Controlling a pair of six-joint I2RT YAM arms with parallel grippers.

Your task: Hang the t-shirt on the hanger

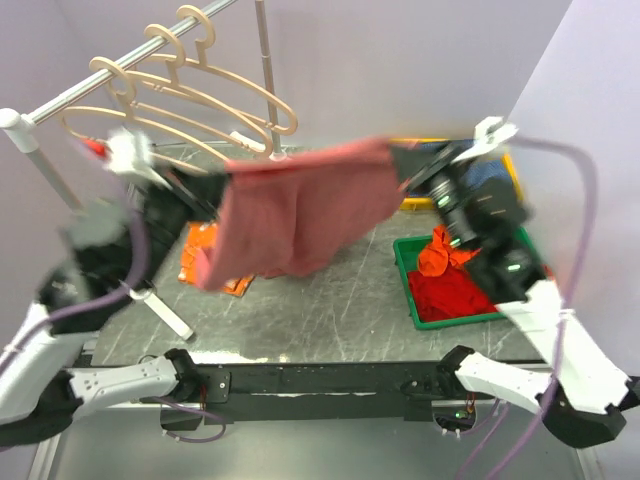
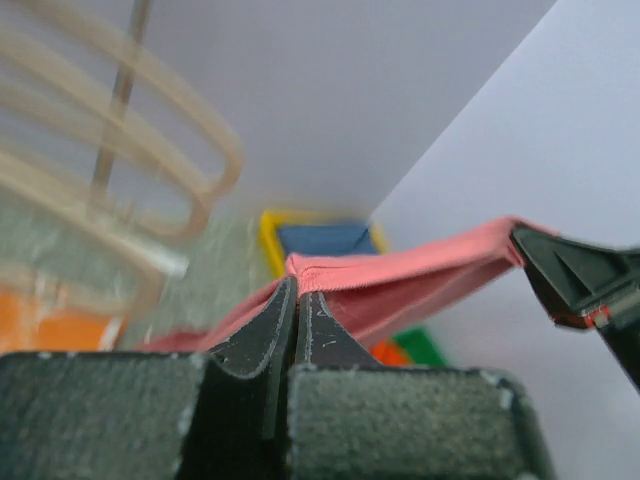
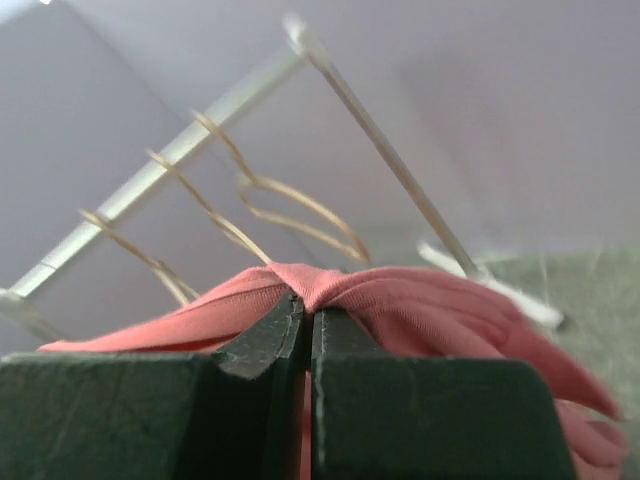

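A pink t-shirt [image 1: 305, 205] is stretched in the air between my two grippers, its body hanging below the upper edge and swung to one side. My left gripper [image 1: 225, 180] is shut on one end of that edge; in the left wrist view the pink cloth [image 2: 400, 275] runs from its fingertips to the other arm. The opposite end is pinched in my right gripper, with folds of cloth on both sides of its fingers. Several beige hangers [image 1: 185, 90] hang on a metal rail [image 1: 75, 95] at the back left, free of the shirt.
An orange folded cloth [image 1: 197, 250] lies on the table under the shirt. At the right stand a green bin [image 1: 412, 290] with red and orange cloth and, behind it, a yellow bin [image 1: 418, 203]. The grey table's front middle [image 1: 320, 320] is clear.
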